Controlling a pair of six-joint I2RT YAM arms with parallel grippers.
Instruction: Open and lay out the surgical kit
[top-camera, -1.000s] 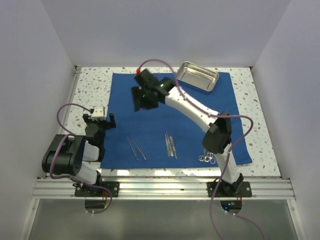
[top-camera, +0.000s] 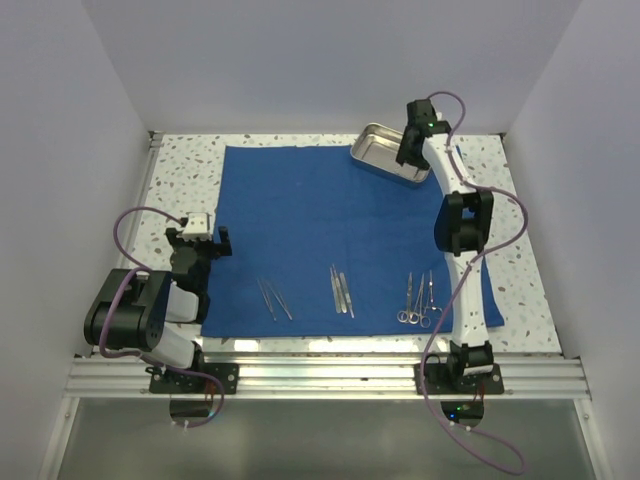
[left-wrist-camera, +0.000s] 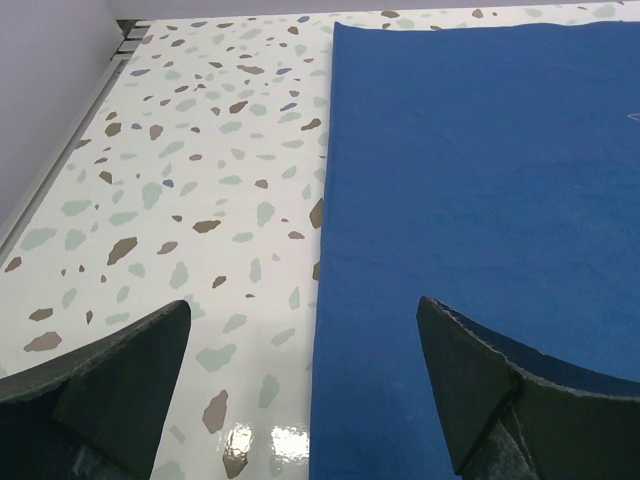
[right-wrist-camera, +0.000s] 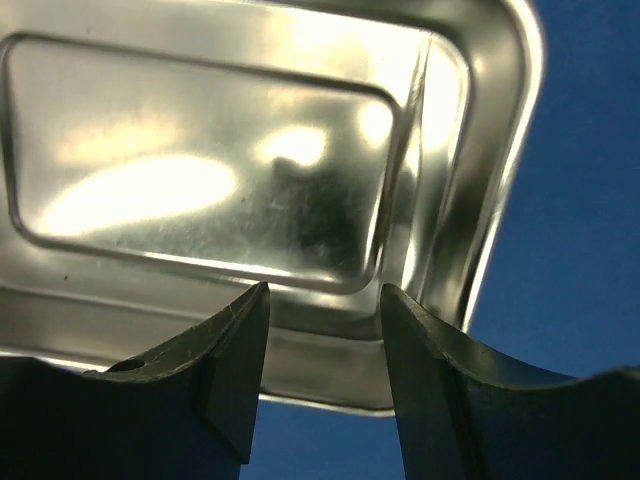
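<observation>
The steel tray (top-camera: 379, 152) sits at the back right of the blue cloth (top-camera: 300, 210); in the right wrist view my right gripper is over its rim, fingers apart, nothing seen between them. Instruments lie in groups along the cloth's front: tweezers (top-camera: 280, 298), slim handled tools (top-camera: 346, 295) and scissor-like tools (top-camera: 424, 320). My left gripper (top-camera: 198, 236) stands open at the cloth's left edge, empty, and in the left wrist view (left-wrist-camera: 305, 335) shows cloth and worktop below.
The speckled worktop (top-camera: 515, 290) borders the cloth, with walls at the back and sides. The cloth's middle and back left are clear.
My right arm has swung right and back from over the middle of the cloth to over the tray. My left arm has not moved.
</observation>
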